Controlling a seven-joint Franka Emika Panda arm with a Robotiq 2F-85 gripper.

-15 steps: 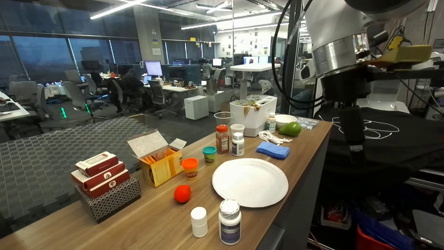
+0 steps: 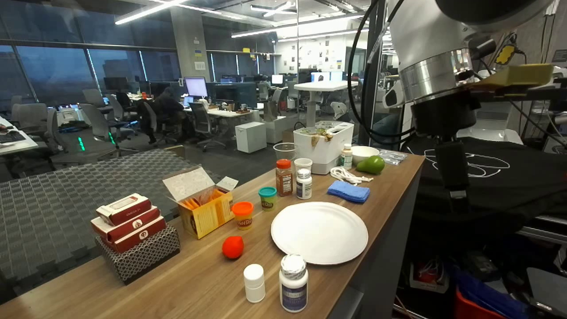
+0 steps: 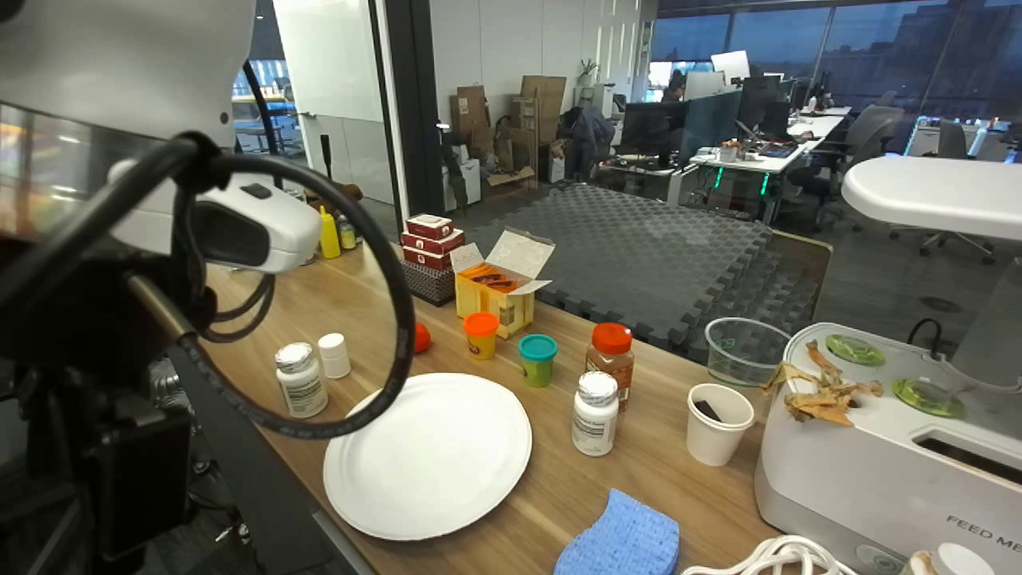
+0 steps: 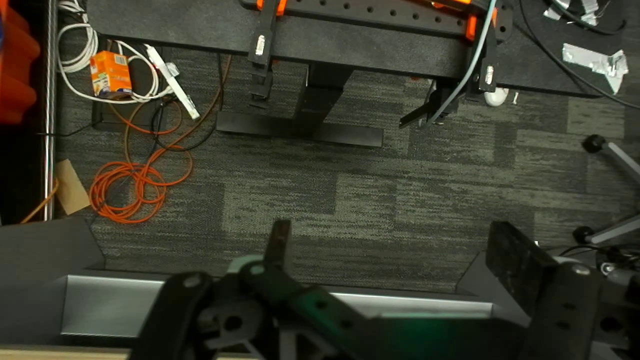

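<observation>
My gripper stands open, its two dark fingers far apart over bare floor with nothing between them. In exterior view 1 it hangs to the right of the wooden table, past the edge. An empty white plate [image 2: 319,234] lies near that edge. Left of the plate is a red ball-like item [image 2: 232,247], with an orange-lidded tub [image 2: 242,215] and a teal-lidded tub [image 2: 267,198] behind it. Two white bottles, a small one [image 2: 254,282] and a larger one [image 2: 293,284], stand upright at the front.
A blue cloth [image 2: 348,191], white cord [image 2: 348,175], green item [image 2: 370,165] and white appliance [image 3: 862,460] occupy the far end. An opened yellow box [image 2: 207,212] and stacked red boxes [image 2: 130,218] line the left edge. A black cable [image 3: 407,316] loops beside the arm.
The arm and gripper have dropped slightly in exterior view 1. The objects on the table have stayed where they were.
</observation>
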